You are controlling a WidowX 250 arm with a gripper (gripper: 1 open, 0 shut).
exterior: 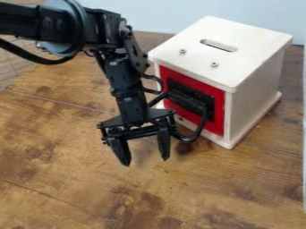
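Note:
My black gripper (pixel 142 148) hangs low over the wooden table, left and in front of a pale wooden box (pixel 249 107). Its two fingers are spread apart and point down, with nothing between them. The box has a slot and two small screws on top, and a red front panel (pixel 210 126) with a black fitting on it, partly hidden by my arm and its cables.
The wooden tabletop (pixel 143 197) is bare in front and to the left. A white surface stands along the back behind the box, and a pale edge runs at the far right.

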